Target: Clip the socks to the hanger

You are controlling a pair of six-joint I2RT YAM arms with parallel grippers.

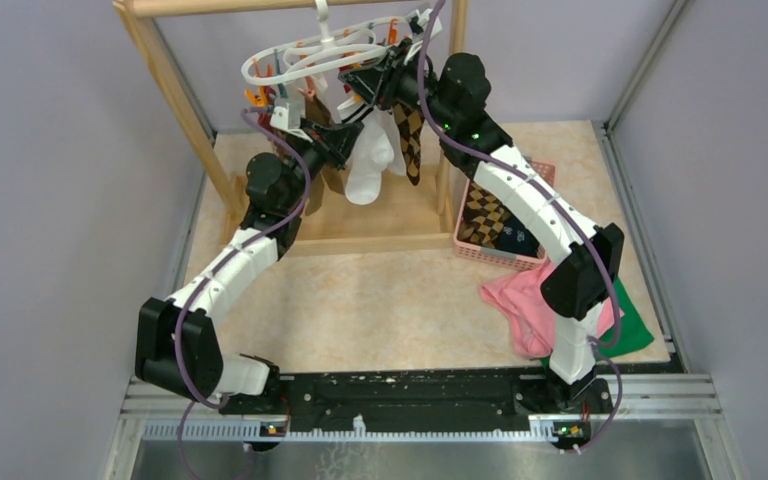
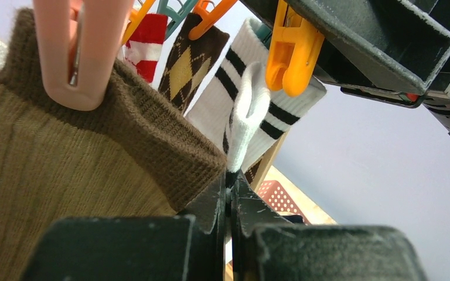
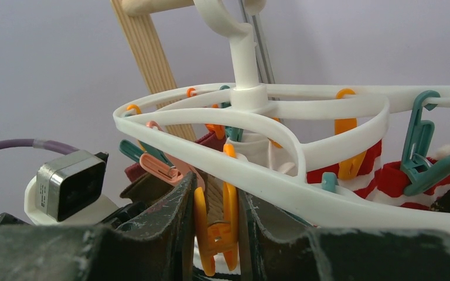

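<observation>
A white sock (image 1: 364,175) with black stripes hangs below the round white hanger (image 1: 260,77). In the left wrist view my left gripper is shut on this sock, and a narrow fold of its white cuff (image 2: 247,120) sticks up above the fingertips. My right gripper is shut on the handles of an orange clip (image 3: 218,234) at the hanger's near rim. From the left wrist, that orange clip (image 2: 293,55) hangs just right of the cuff's top; whether any fabric lies between its fingers I cannot tell.
Several clipped socks crowd the hanger, among them a brown sock (image 2: 64,158) under a pink clip (image 2: 76,58) and another white striped sock (image 2: 287,111) behind. A pink basket (image 1: 495,257) with socks stands right of the wooden frame (image 1: 175,95). The front table is clear except for pink and green cloths at the right.
</observation>
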